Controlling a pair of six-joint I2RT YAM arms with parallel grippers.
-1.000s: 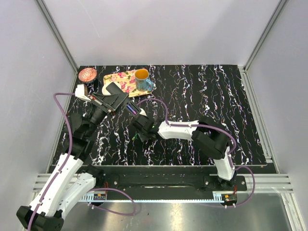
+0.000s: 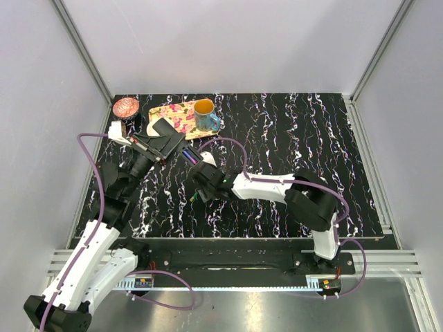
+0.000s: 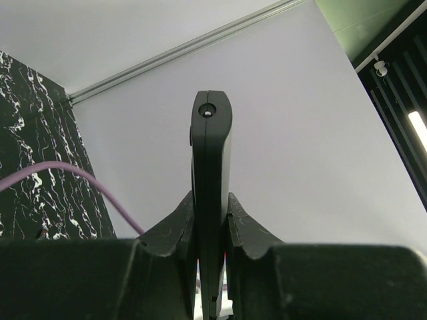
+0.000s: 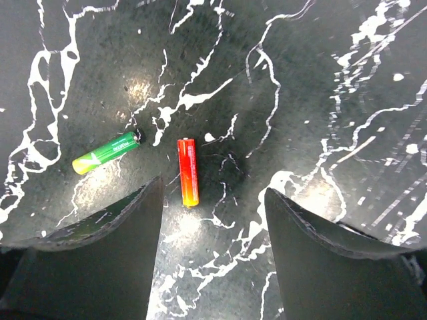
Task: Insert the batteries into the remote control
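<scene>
My left gripper [image 2: 166, 146] is shut on the dark remote control [image 3: 210, 160], holding it raised over the table; in the left wrist view its narrow end stands upright between the fingers. My right gripper is open, pointing down at the table beside the remote. In the right wrist view a red battery [image 4: 188, 172] lies between and just beyond its fingertips, and a green battery [image 4: 107, 152] lies to the left of it. Nothing is held between the right fingers.
A patterned tray [image 2: 178, 114] with a blue mug [image 2: 206, 121] stands at the back, and a red bowl [image 2: 126, 107] at the back left. The right half of the marble table [image 2: 297, 131] is clear.
The right arm has shifted slightly to the right in the top view. The left arm and the remote it holds look unchanged.
</scene>
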